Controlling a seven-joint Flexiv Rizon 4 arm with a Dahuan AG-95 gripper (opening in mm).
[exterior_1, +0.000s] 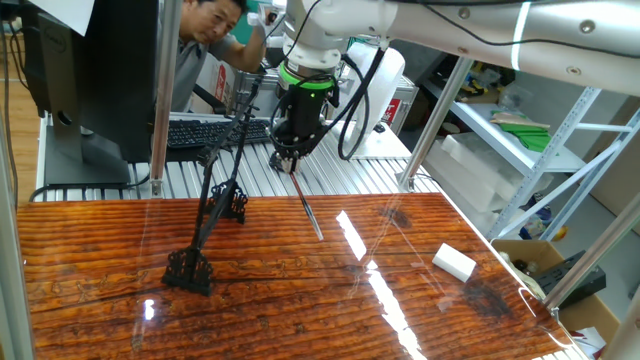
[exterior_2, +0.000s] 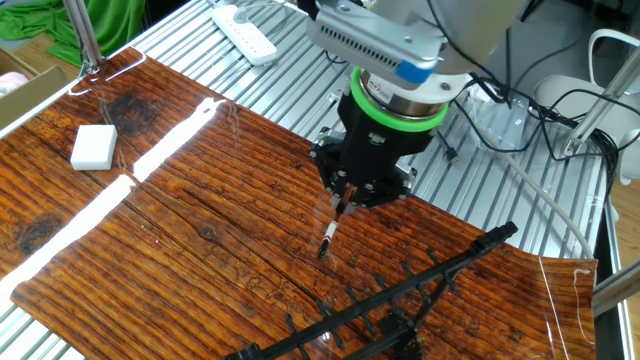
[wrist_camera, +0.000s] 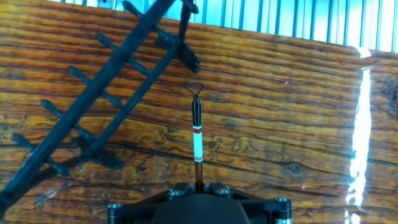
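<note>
A slim brush-like stick (wrist_camera: 198, 143) with a brown shaft, a white band and a black end carrying a thin loop is in my gripper, which is shut on its shaft. In exterior view 2 the stick (exterior_2: 330, 232) slants downward from the gripper (exterior_2: 347, 192), its dark end low over the wooden board; whether it touches cannot be told. A black rack (wrist_camera: 93, 90) with a row of short pegs on its bar stands at left in the wrist view, apart from the stick. From exterior view 1 the rack (exterior_1: 206, 208) is left of the gripper (exterior_1: 291, 165).
A white block (exterior_1: 455, 262) lies on the right part of the glossy wooden board (exterior_1: 290, 310). Between it and the rack the board is clear. Metal posts (exterior_1: 440, 120) rise around the table, and a monitor (exterior_1: 90, 90) stands behind at left.
</note>
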